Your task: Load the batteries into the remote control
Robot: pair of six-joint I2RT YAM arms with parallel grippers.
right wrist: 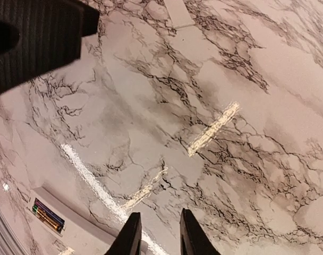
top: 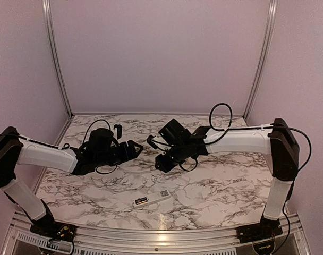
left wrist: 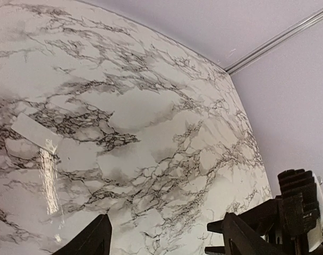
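Note:
A white remote control (top: pixel 151 198) lies near the table's front edge, dark battery compartment (right wrist: pixel 47 217) up, with what looks like a battery in it. My left gripper (top: pixel 135 150) hangs above the table left of centre; in its wrist view its fingertips are apart with nothing visible between them. My right gripper (top: pixel 164 162) hangs just right of centre, above and behind the remote; its fingers show part open and empty at the bottom of the right wrist view. No loose battery is clearly visible.
The marble table (top: pixel 220 186) is otherwise largely clear, bounded by pale walls (top: pixel 161 58) and a metal front rail (top: pixel 193 235). The two grippers are close to each other at the middle.

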